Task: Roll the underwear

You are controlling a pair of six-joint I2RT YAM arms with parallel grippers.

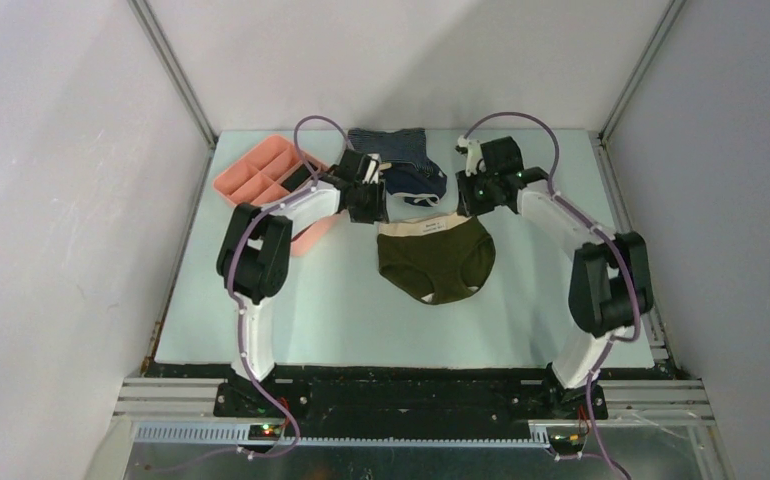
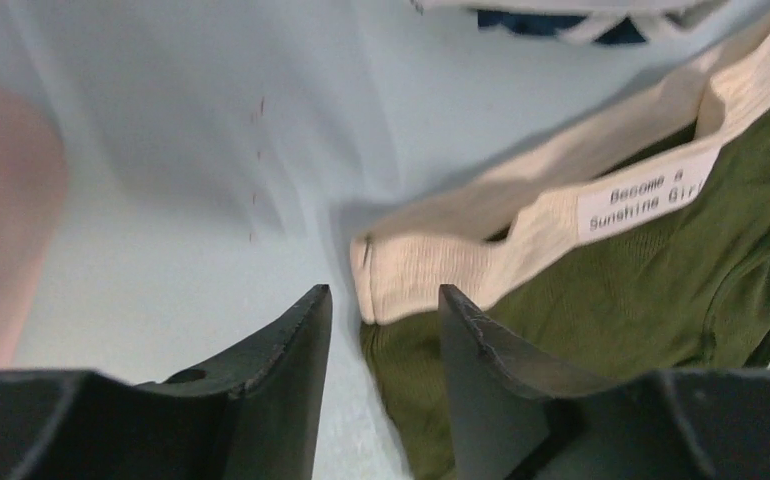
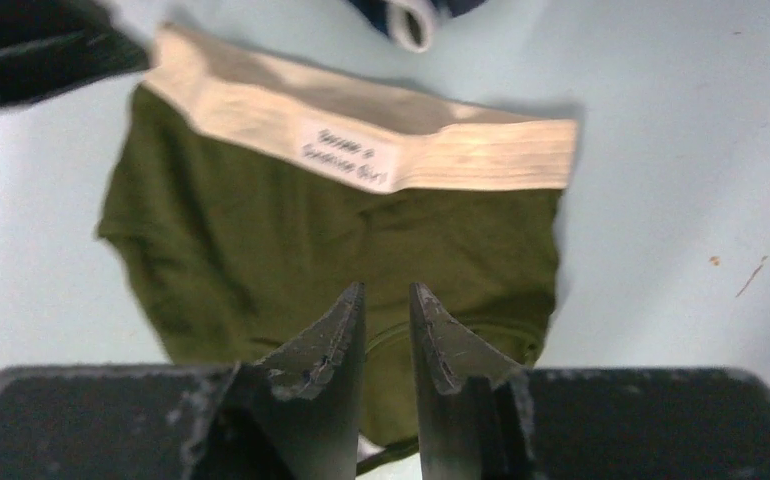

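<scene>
Dark green underwear [image 1: 439,262] lies spread on the table, its beige waistband [image 1: 423,227] toward the back. The waistband carries a white printed label [image 2: 633,203] and gapes a little between its two layers. My left gripper is part open with nothing between its fingers, close to the band's left corner. At the band's right end in the top view is my right gripper [image 1: 464,203]. The right wrist view shows its fingertips [image 3: 351,300] slightly apart and empty over the green cloth.
Striped dark-blue clothing [image 1: 393,145] lies folded behind the underwear. A pink compartment box [image 1: 248,170] stands at the back left, partly under the left arm. The front of the table is clear.
</scene>
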